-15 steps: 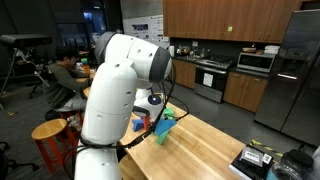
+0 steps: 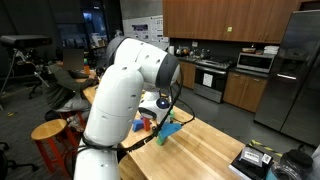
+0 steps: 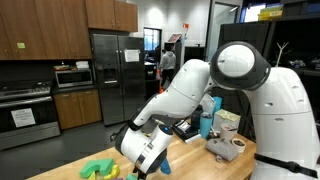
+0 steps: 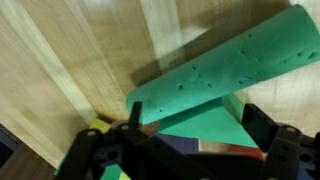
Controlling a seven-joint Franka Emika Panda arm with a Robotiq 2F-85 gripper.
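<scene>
In the wrist view, a curved green piece (image 4: 230, 62) runs diagonally across the wooden table. A flat green surface (image 4: 205, 122) shows below it. My gripper stands open at the lower edge, its dark fingers apart. They overlap the near side of the green material in this view; contact cannot be told. Purple, red and yellow parts show partly behind the fingers. In exterior view 2, green pieces (image 3: 97, 167) lie on the table left of the gripper, and a blue piece (image 3: 165, 166) is to its right.
A black-and-white box (image 2: 251, 161) and dark containers (image 2: 296, 162) occupy the table's right end in exterior view 1. Between them and the arm, the wooden tabletop (image 2: 205, 150) is largely clear. Red stools (image 2: 48, 130) stand beyond its left side.
The arm's wrist has shifted slightly, and the blue part near the gripper appears a little farther right and lower. The objects on the right end have stayed put.
</scene>
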